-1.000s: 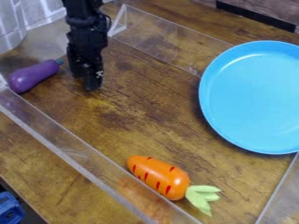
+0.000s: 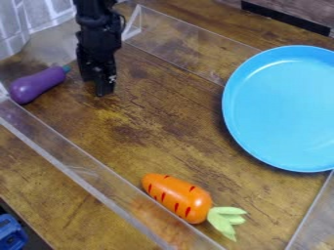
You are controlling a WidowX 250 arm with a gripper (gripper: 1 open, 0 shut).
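A black gripper (image 2: 101,75) reaches down at the upper left, its tips low over the wooden table, just right of a purple toy eggplant (image 2: 37,85). Whether it is open or shut cannot be made out. An orange toy carrot (image 2: 178,197) with pale green leaves lies at the bottom middle. A large blue plate (image 2: 282,107) sits on the right.
Clear low walls (image 2: 92,181) border the wooden surface. A blue object (image 2: 10,235) is at the bottom left corner. The middle of the table between gripper, plate and carrot is bare.
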